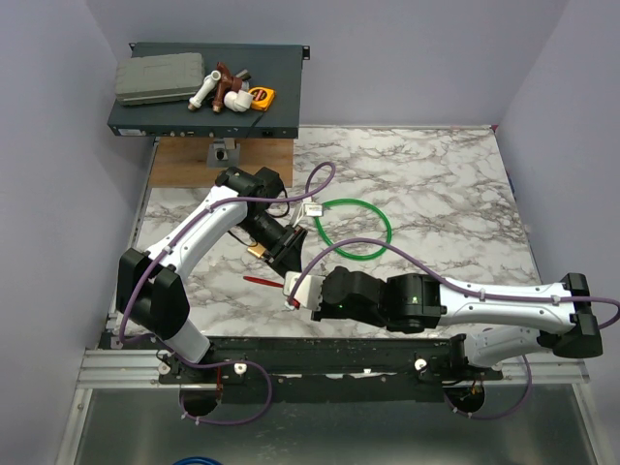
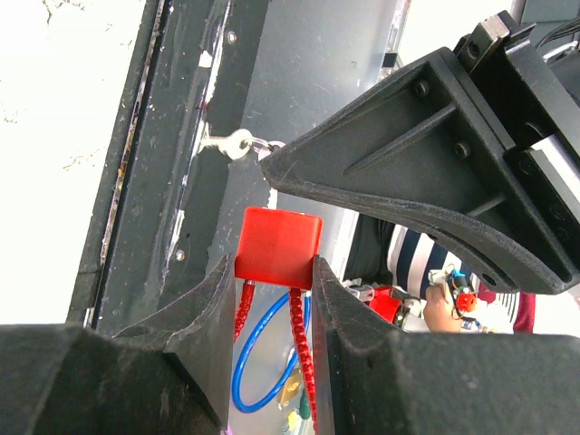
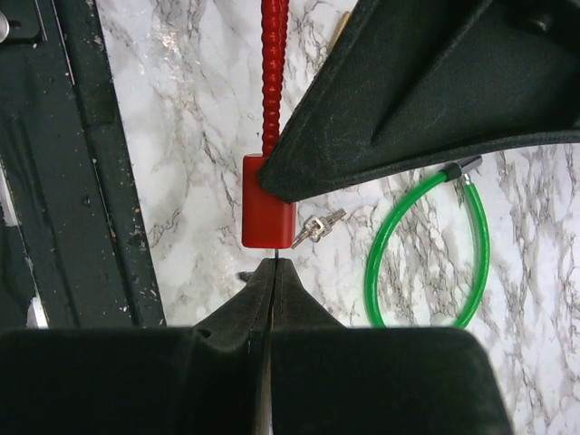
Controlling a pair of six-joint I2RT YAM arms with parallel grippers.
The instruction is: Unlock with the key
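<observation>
A red block with red ridged strands hangs at the fingertips of my left gripper; in the right wrist view the same red piece [image 3: 266, 208] has a black finger against it. The left finger looks close around it, though how firmly is unclear. My right gripper is shut just below the block, with a thin line at its tips. Small silver keys appear beyond it in that view, and a key [image 2: 237, 143] shows in the left wrist view. In the top view both grippers meet near the front centre.
A green ring [image 1: 386, 225] lies on the marble table [image 1: 436, 174]. A dark shelf [image 1: 155, 118] with a case, tools and a tape measure is at the back left. A dark rail [image 3: 100, 227] runs along the front edge. The table's right part is clear.
</observation>
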